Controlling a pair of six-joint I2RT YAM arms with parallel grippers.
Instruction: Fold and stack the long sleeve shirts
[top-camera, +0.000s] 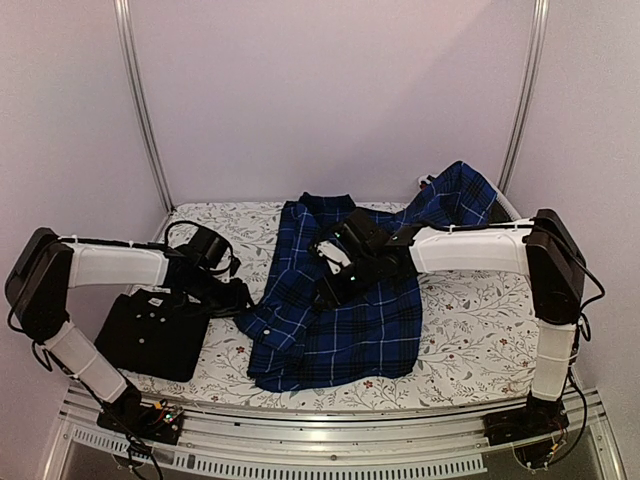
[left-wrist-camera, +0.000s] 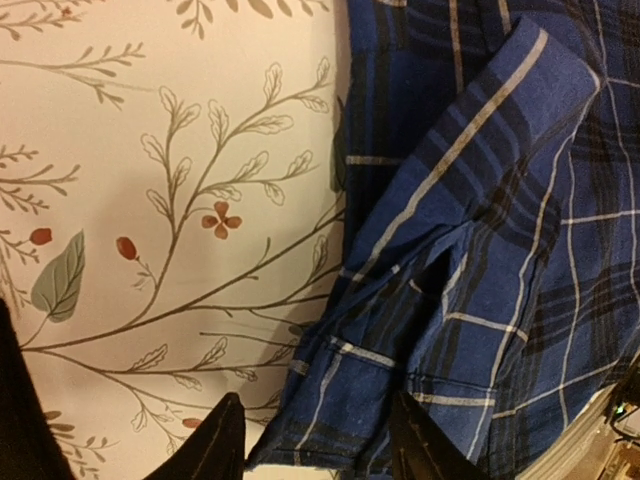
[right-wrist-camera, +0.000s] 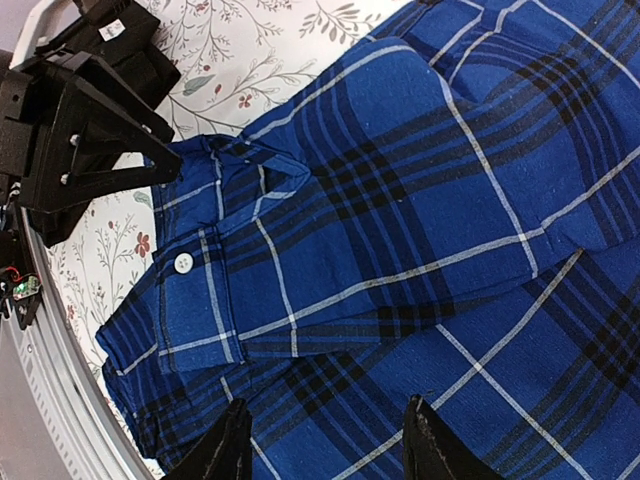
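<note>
A blue plaid shirt (top-camera: 362, 340) lies on the floral cloth, one sleeve (top-camera: 285, 315) folded across its left side with the buttoned cuff pointing front-left. My left gripper (top-camera: 243, 300) is at the cuff end of that sleeve; in the left wrist view its fingers are parted around the cuff edge (left-wrist-camera: 350, 410), and whether they touch it I cannot tell. Over the shirt's middle, beside the folded sleeve, is my right gripper (top-camera: 325, 292), its fingers (right-wrist-camera: 232, 440) apart above flat fabric. The right arm covers part of the shirt's upper body. A folded black shirt (top-camera: 150, 338) lies at the far left.
More blue plaid cloth (top-camera: 460, 195) is heaped at the back right, partly over a container's edge (top-camera: 508, 205). Patterned cloth (top-camera: 475, 340) is bare to the right of the shirt. A metal rail (top-camera: 330, 415) runs along the front.
</note>
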